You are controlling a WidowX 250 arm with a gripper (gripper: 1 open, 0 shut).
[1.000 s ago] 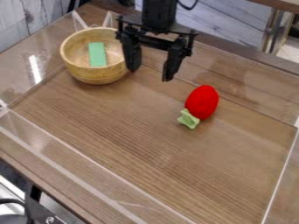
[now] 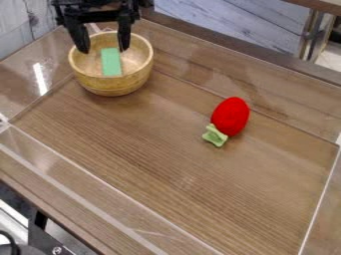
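Observation:
My gripper point(image 2: 98, 38) is at the upper left, its dark fingers open above a yellow bowl point(image 2: 130, 72). A green block point(image 2: 111, 64) lies inside the bowl, just below and between the fingers. A red oval object point(image 2: 230, 114) sits at the right on the wooden table point(image 2: 160, 179), with a small pale green piece point(image 2: 214, 135) at its lower left.
The table's front and middle are clear. A wall and edge border the table at the left and back, and a wooden shelf point(image 2: 313, 5) juts in at the top right.
My gripper has moved left from the table's middle to over the bowl. The bowl, block and red object look unmoved.

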